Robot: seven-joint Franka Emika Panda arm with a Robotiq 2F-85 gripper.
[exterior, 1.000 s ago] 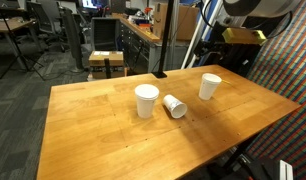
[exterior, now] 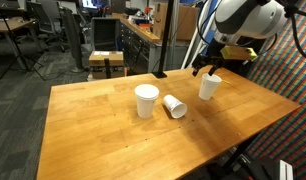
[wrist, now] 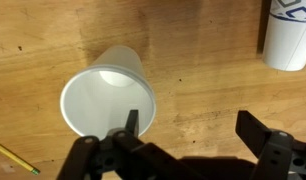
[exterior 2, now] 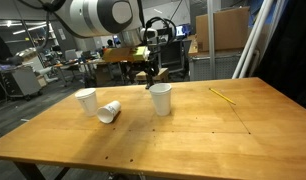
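Observation:
Beneath my gripper stands an upright white cup (wrist: 105, 98), its open mouth facing up in the wrist view. The fingers are open and wide apart, with nothing between them; one fingertip overlaps the cup's rim in that view. In exterior view 1 this cup (exterior: 209, 87) is the rightmost one, just under the hand. A second cup (exterior: 177, 106) lies on its side near the table's middle. Left of it another white cup (exterior: 146, 100) stands upright. The lying cup (wrist: 289, 38) shows partly at the wrist view's upper right.
The wooden table (exterior: 83, 125) is otherwise bare across its left part. A yellow pencil (exterior 2: 222, 96) lies on the tabletop, and its end also shows at the wrist view's lower left. A dark pole (exterior: 166, 40) rises behind the table's far edge.
My gripper has come down and slightly left toward the rightmost upright cup. All three cups have stayed in place.

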